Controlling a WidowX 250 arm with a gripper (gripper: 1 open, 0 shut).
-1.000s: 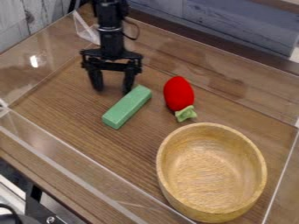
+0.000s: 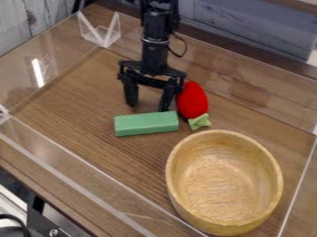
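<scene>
The black gripper (image 2: 152, 89) is low over the wooden table near the centre, its fingers spread beside a red object (image 2: 194, 101) with a green top. Nothing is between the fingers. A green block (image 2: 146, 124) lies just in front of the gripper, turned nearly sideways.
A large yellow bowl (image 2: 223, 185) sits at the front right. The left and back right of the table are mostly clear. A clear plastic piece stands at the back left.
The gripper has moved right, toward the red object. The green block has turned from diagonal to nearly horizontal.
</scene>
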